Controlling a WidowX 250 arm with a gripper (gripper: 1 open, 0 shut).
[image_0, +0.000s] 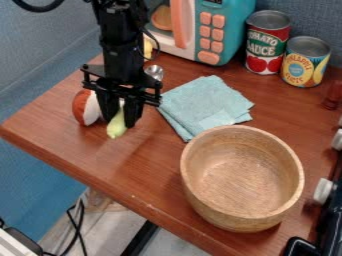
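My black gripper (118, 110) is at the left of the wooden table, low over a pale green-yellow item (116, 126) between or just below its fingers; whether they grip it is unclear. A red and white round object (86, 108) lies just left of the gripper, partly hidden. A light blue folded cloth (203, 106) lies to the gripper's right. An empty wooden bowl (242, 181) stands at the front right.
Behind are a toy microwave (207, 30), a tomato sauce can (266, 44), a yellow-labelled can (305, 64) and a spoon (154, 72). Black equipment (323, 225) lines the right edge. The front left table (134, 170) is clear.
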